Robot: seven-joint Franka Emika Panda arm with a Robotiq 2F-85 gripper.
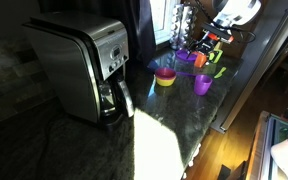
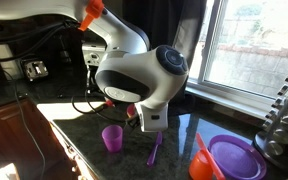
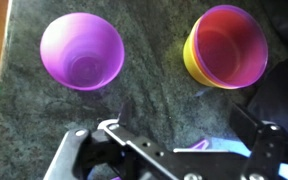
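Observation:
With empty space between its spread fingers, my gripper is open above the dark counter. Ahead of it in the wrist view stands a purple cup (image 3: 82,52) on the left. A yellow cup with a red inside (image 3: 227,47) is on the right, perhaps two nested. Both are apart from the fingers. A purple utensil (image 2: 154,150) lies on the counter beneath the arm in exterior view 2. An orange cup (image 1: 201,61) and a purple plate (image 1: 187,55) are farther back in exterior view 1.
A coffee maker (image 1: 89,68) stands at the left of the counter (image 1: 144,150). Something green (image 1: 220,72) lies near the purple cup, by the counter's right edge. Beside the window, a spice rack (image 2: 282,115) stands at the back. Sunlit counter in front of the coffee maker is clear.

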